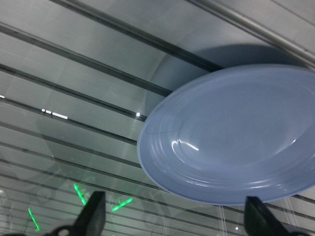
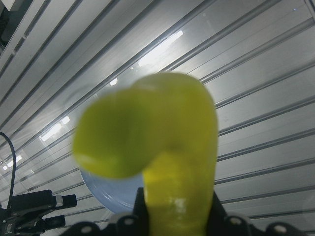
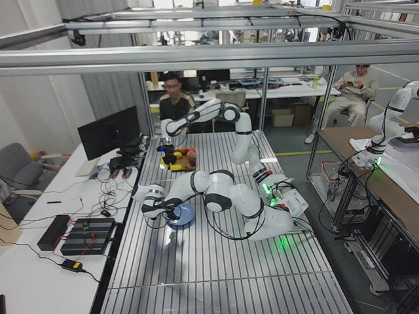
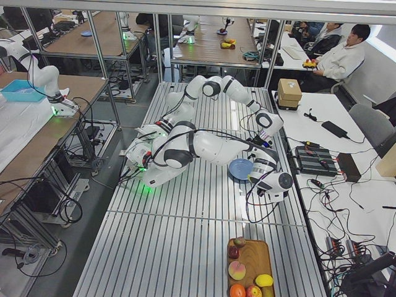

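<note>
A blue plate (image 1: 229, 132) (image 4: 240, 167) lies on the slatted table. My left gripper (image 3: 171, 214) is open above and beside it, nothing between its fingers. My right gripper (image 3: 169, 157) is shut on a blurred yellow fruit, apparently a banana (image 2: 182, 187), which hides much of its fingers and part of the plate in the right wrist view. In the camera left view it hangs by the fruit tray, farther back than the plate.
A wooden tray (image 4: 250, 253) holds several fruits, including a lemon (image 4: 263, 280). The front of the table (image 3: 216, 281) in the camera left view is bare. Desks with cables and a monitor (image 3: 108, 131) border it on the left.
</note>
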